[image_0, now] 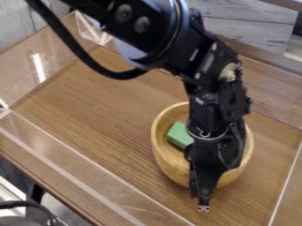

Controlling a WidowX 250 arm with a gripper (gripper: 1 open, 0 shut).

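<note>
A tan round bowl (170, 157) sits on the wooden counter, right of centre, with a green block (179, 134) inside it, partly hidden by the arm. My black gripper (203, 196) points down over the bowl, its fingertips at the bowl's front rim. Whether anything is between the fingers cannot be seen clearly.
The wooden counter (88, 106) is clear to the left of the bowl. Raised edges run along its left and back, and a pale wall stands behind.
</note>
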